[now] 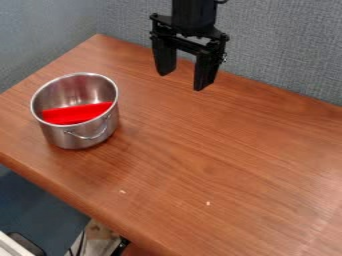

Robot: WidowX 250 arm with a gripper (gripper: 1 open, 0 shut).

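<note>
My black gripper [185,64] hangs over the back part of the wooden table, its two fingers wide apart with nothing between them. To its left and nearer stands a steel pot [56,94] with a wire handle on its front side. A red object [76,113] lies inside the pot; its full shape is hidden by the pot's wall.
The wooden table [221,170] is clear to the right of the pot and in front. A grey fabric wall [285,50] stands behind it. Cables and some equipment sit below the table's edge at the bottom left.
</note>
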